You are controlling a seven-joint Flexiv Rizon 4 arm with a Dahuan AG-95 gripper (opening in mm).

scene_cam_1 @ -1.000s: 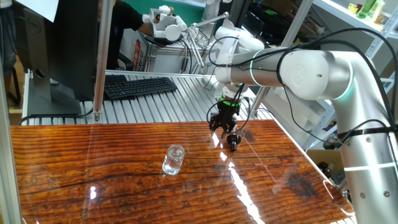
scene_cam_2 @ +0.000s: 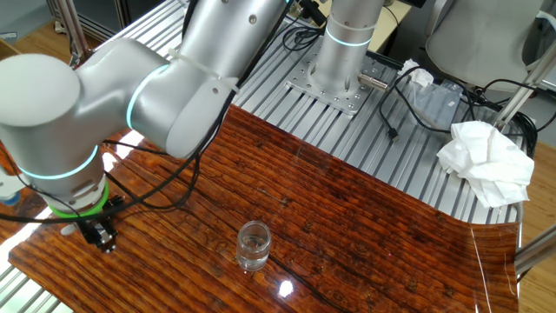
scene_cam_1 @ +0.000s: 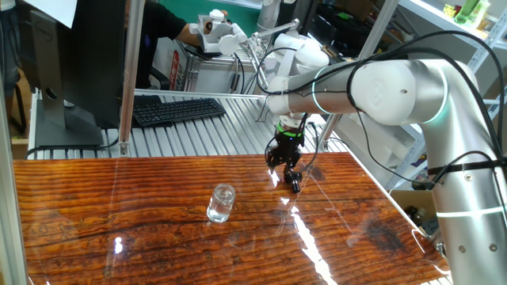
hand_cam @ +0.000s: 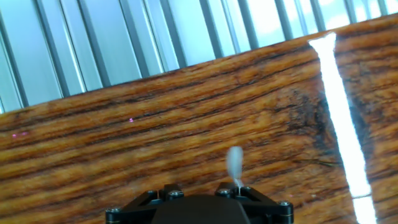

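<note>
A clear glass [scene_cam_1: 221, 203] with clear liquid low in it stands upright on the glossy brown wooden tabletop [scene_cam_1: 142, 237]. In exterior view 2 the same glass [scene_cam_2: 254, 246] is near the lower middle. My black gripper [scene_cam_1: 294, 180] is low over the table, to the right of the glass and well apart from it. At the bottom of the wrist view are the black finger parts of my gripper; their tips are hard to make out. A blurred pale oval [hand_cam: 234, 162] on a thin stem shows by the right-hand finger. Whether it is held does not show.
Behind the table lies a ribbed metal surface with a keyboard [scene_cam_1: 178, 112] and a monitor [scene_cam_1: 75, 71]. Crumpled white paper or cloth [scene_cam_2: 486, 163] rests on the metal at the right in exterior view 2. The tabletop around the glass is clear; cables hang from the arm.
The gripper and wrist have shifted slightly to the left in exterior view 1. The glass has stayed in place.
</note>
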